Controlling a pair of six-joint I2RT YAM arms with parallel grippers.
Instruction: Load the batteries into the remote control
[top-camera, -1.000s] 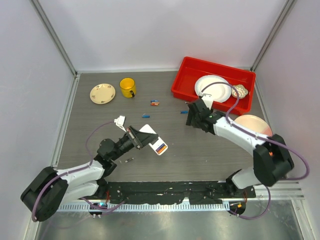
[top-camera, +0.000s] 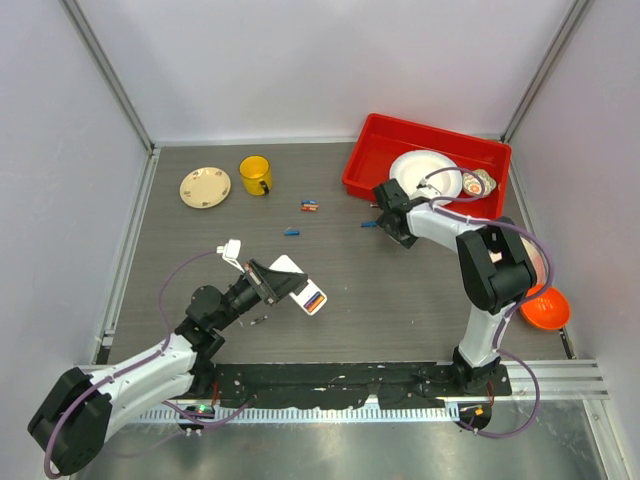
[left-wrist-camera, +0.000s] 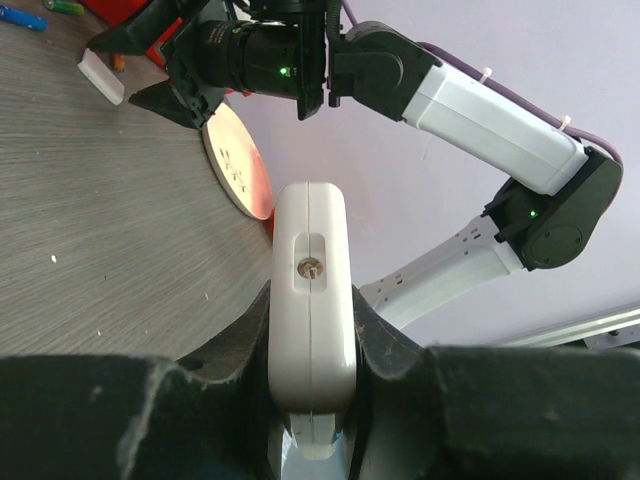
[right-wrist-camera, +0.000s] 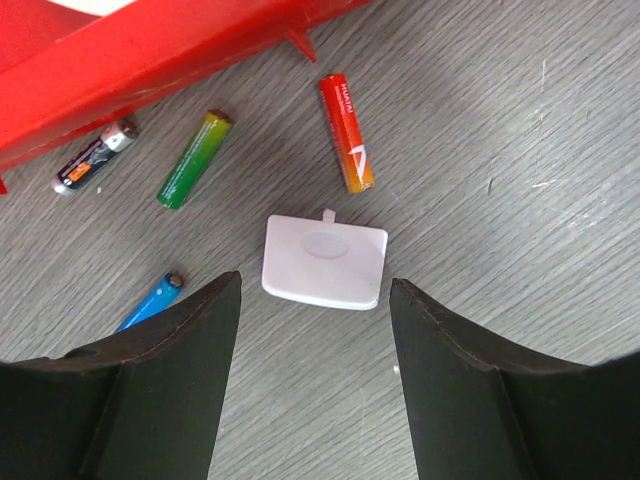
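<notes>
My left gripper (top-camera: 275, 283) is shut on the white remote (left-wrist-camera: 310, 300), held low-left of centre in the top view and filling the middle of the left wrist view. My right gripper hangs over a small white plastic piece, likely the battery cover (right-wrist-camera: 324, 260), its fingers apart on either side with nothing held. Around it lie an orange battery (right-wrist-camera: 345, 132), a green battery (right-wrist-camera: 195, 160), a blue battery (right-wrist-camera: 150, 300) and a dark battery (right-wrist-camera: 95, 158).
A red bin (top-camera: 360, 150) with a white plate stands at the back right. A yellow mug (top-camera: 255, 172), small plate (top-camera: 204, 187), loose batteries (top-camera: 309, 205) and orange bowl (top-camera: 545, 310) are around. The middle front of the table is clear.
The right arm has shifted and its elbow has moved left, with the gripper staying near the batteries. The left arm with the remote has moved slightly down and left.
</notes>
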